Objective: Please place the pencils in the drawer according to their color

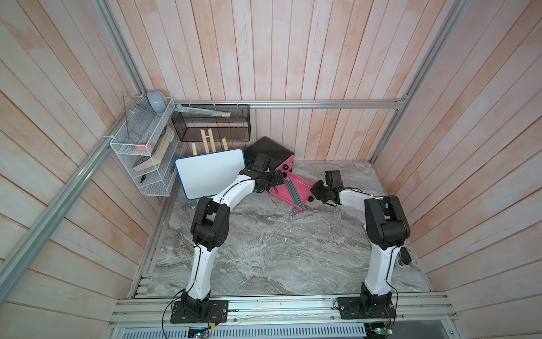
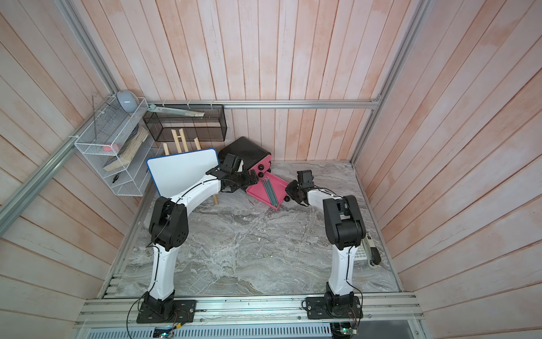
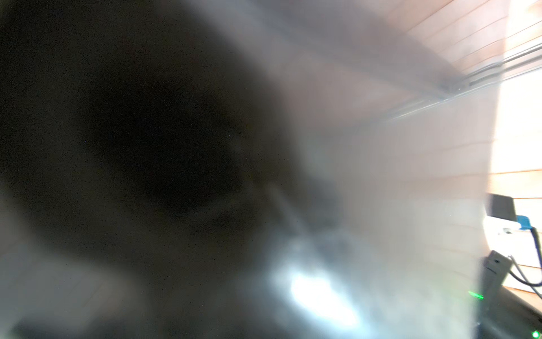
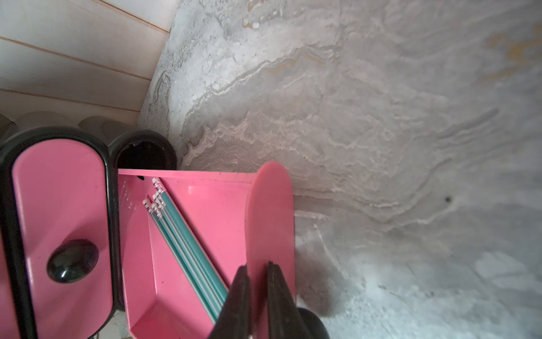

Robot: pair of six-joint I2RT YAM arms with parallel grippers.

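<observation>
A pink drawer point(image 1: 299, 183) is pulled out from the pink-fronted black cabinet point(image 2: 242, 148), with several teal pencils point(image 4: 192, 248) lying inside it. My right gripper is shut on the front panel point(image 4: 268, 209) of that drawer, at its right end in the top views. My left gripper point(image 1: 276, 178) is at the cabinet, left of the open drawer; whether it is open or shut is unclear, and the left wrist view is mostly dark and blurred.
A whiteboard point(image 1: 209, 172) leans at the left beside wire shelves point(image 1: 141, 169) and a black mesh basket point(image 1: 211, 130). The front and middle of the marble table point(image 1: 288, 248) are clear.
</observation>
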